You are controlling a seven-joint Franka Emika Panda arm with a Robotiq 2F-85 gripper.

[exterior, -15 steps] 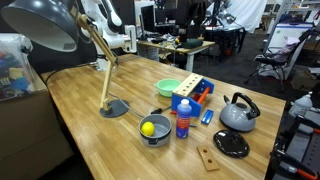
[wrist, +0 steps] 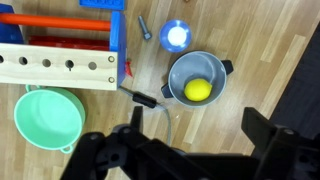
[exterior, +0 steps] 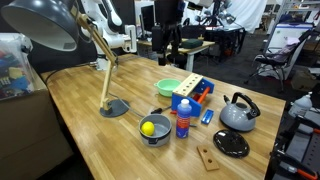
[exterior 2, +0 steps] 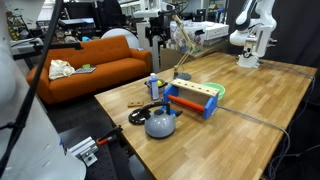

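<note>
My gripper is open and empty, its black fingers spread wide at the bottom of the wrist view. It hangs high above the table, seen at the top of exterior view 1. A grey pot [wrist: 184, 77] with dark handles stands below, holding a yellow, rounded object [wrist: 198, 90]. Beside the pot is a blue bottle [exterior: 183, 118]. A toy workbench [wrist: 62, 67] with pale wood and blue sides stands near a mint-green bowl [wrist: 48, 118].
A grey kettle [exterior: 239, 113], a black round plate [exterior: 231, 145] and a wooden piece [exterior: 208, 157] occupy the right side in exterior view 1. A lamp [exterior: 107, 82] stands at the left. Bare table lies in front of the pot.
The gripper has come down into the top of exterior view 1 from near the upper edge. The table objects have stayed put.
</note>
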